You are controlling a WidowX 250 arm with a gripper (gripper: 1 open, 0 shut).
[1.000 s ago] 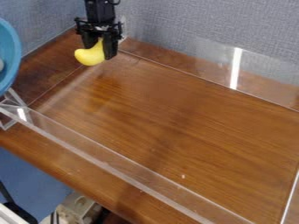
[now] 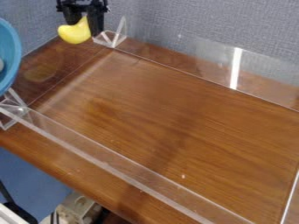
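At the top left of the camera view, my black gripper point(image 2: 84, 14) is shut on a yellow object point(image 2: 75, 31), held in the air above the back left corner of the wooden surface. The object looks rounded; its exact kind is hard to tell.
A blue round item point(image 2: 6, 48) sits at the left edge. Clear plastic walls border the wooden tray floor point(image 2: 176, 122), with clear plastic brackets at the left and back corners. The middle of the floor is clear.
My gripper and the yellow object have moved up and to the left, toward the back corner, since a second ago.
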